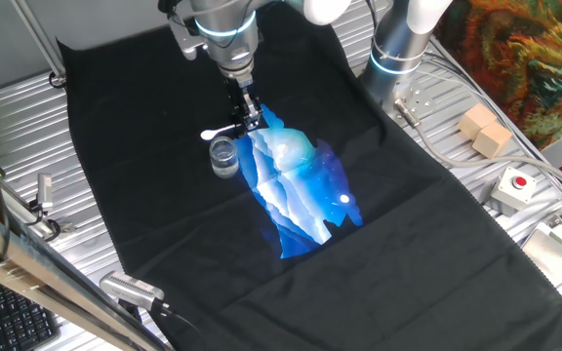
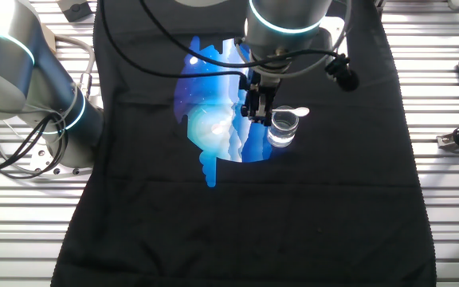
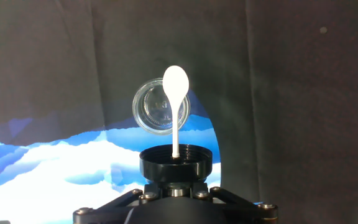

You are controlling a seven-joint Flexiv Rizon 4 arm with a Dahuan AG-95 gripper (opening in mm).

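Note:
In the wrist view my gripper is shut on a round black lid (image 3: 176, 169). A white spoon (image 3: 175, 88) sticks out of the lid, its bowl at the far end. Below the spoon's bowl, partly hidden by it, a clear glass jar (image 3: 149, 107) stands open. Exterior view 1 has the gripper (image 1: 248, 113) beside the jar (image 1: 224, 164), and the spoon (image 1: 213, 134) lies sideways in the air by the jar's rim. From exterior view 2, the spoon (image 2: 301, 112) overlaps the top of the jar (image 2: 282, 131); contact cannot be told.
A blue and white picture sheet (image 1: 296, 185) lies beside the jar on the black cloth (image 1: 379, 283). Wooden blocks (image 1: 492, 139) and a red-button box (image 1: 511, 189) stay off to the right. Much of the cloth is bare.

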